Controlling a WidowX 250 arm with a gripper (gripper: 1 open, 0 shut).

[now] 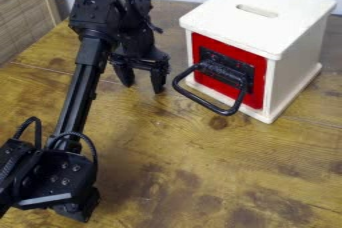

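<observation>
My black gripper [140, 75] hangs low over the wooden tabletop, left of a white box [285, 62] with a red front panel [215, 53]. Its two dark fingers point down and appear apart, with nothing visible between them. A black U-shaped handle [210, 105] sticks out from the dark fitting on the red panel, a short way right of my gripper and apart from it. The box has a slot in its top.
The wooden table [201, 182] is bare in the front and right. A wooden panel [20, 17] stands at the back left, and a pale wall runs behind. My arm's base fills the lower left.
</observation>
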